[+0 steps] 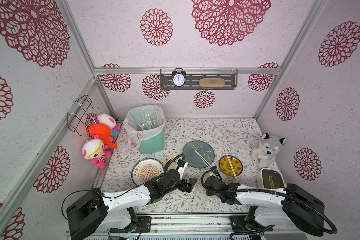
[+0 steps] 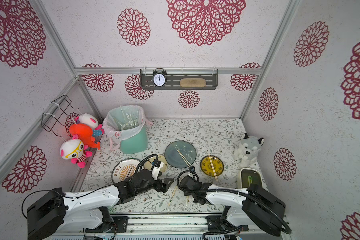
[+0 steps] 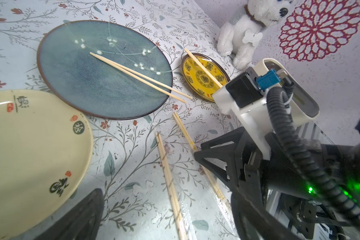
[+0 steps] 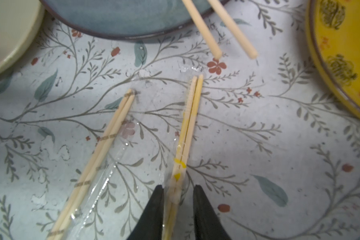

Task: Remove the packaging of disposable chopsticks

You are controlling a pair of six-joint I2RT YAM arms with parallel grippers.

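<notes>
Two pairs of chopsticks in clear wrappers lie on the cloth in front of the plates: the right packet (image 4: 182, 142) and the left packet (image 4: 98, 156). My right gripper is part open just over the right packet, its fingertips either side of it. My left gripper stands open above the near end of the left packet, its blurred fingers wide apart. Bare chopsticks rest on the blue-grey plate (image 3: 76, 80) and on the yellow plate (image 3: 198, 84).
A cream plate (image 3: 28, 156) and a sunburst plate (image 1: 140, 172) are at the left, a lined bin (image 1: 148, 142) behind them. A plush toy (image 1: 266, 150) and a container (image 1: 262, 178) stand at the right. The back of the table is clear right of the bin.
</notes>
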